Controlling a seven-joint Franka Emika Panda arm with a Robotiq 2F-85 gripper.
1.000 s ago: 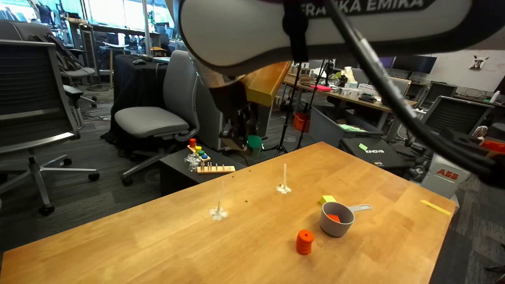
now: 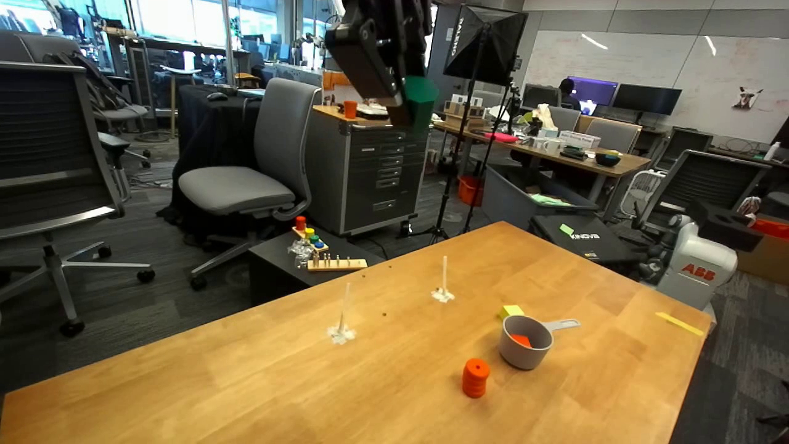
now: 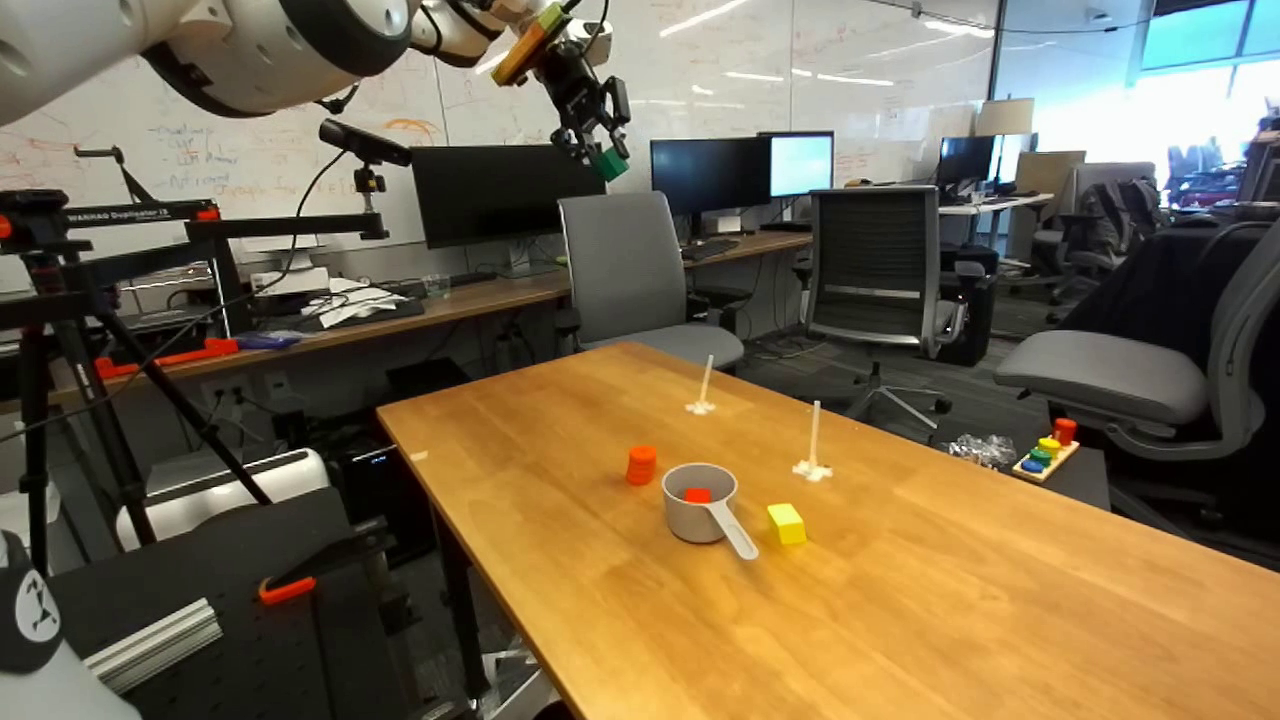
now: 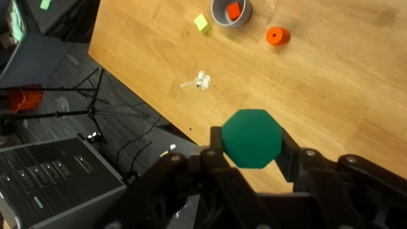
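High above the table, my gripper is shut on a green octagonal block point(image 4: 251, 138), one finger on either side of it. Exterior view 1 shows the green block point(image 2: 420, 100) at the top middle, partly behind the dark fingers. On the table a grey cup with a handle point(image 3: 698, 518) holds a red block point(image 4: 233, 11). A yellow block point(image 3: 786, 523) sits beside the cup. On the cup's other side stands an orange stack of round pieces point(image 2: 475, 378).
Two thin upright pegs, one point(image 2: 444, 276) nearer the cup and another point(image 2: 343, 314) farther left, are fixed to the table with white tape. A wide stretch of table point(image 2: 222, 370) is bare. A drawer cabinet point(image 4: 53, 179) and tripod stand beyond the table's edge.
The gripper has risen with the green block still held. The table objects stay put.
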